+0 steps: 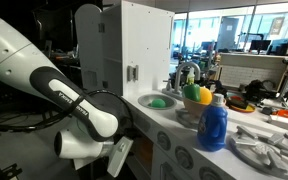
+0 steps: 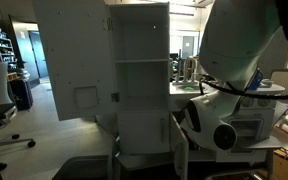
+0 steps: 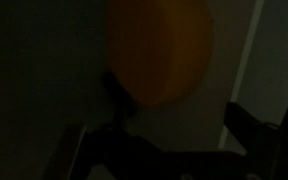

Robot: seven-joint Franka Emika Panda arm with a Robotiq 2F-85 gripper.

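In the dark wrist view, a rounded orange object [image 3: 162,50] fills the upper middle, ahead of my gripper. The fingers stand open, dark and low on either side, and nothing shows held between them. It is too dim to tell what the orange object is. In the first exterior view the white arm [image 1: 89,118] reaches down low in front of the counter, where the gripper itself is hidden. A narrow white panel [image 1: 120,157], like a low cabinet door seen nearly edge-on, stands beside the arm's end; a similar panel [image 2: 180,150] appears in the second exterior view.
On the counter [image 1: 169,122] are a sink holding a green item [image 1: 158,102], a bowl of green and yellow items, a blue bottle [image 1: 213,124] and a white rack [image 1: 264,148]. The tall cabinet's large door [image 2: 76,60] hangs open.
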